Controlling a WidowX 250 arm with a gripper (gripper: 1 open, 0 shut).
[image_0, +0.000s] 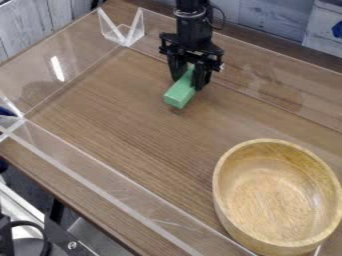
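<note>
The black robot arm (190, 30) reaches down from the top middle. Its gripper (189, 71) is shut on a green object (179, 94), which is tilted, its lower end toward the front left on or just over the wooden surface (107, 140). The fingertips are dark and hard to make out.
A large tan bowl (274, 195) fills the lower right. A clear V-shaped plastic item (123, 28) is at the upper left. Dark cables lie at the lower left. The middle of the surface is clear.
</note>
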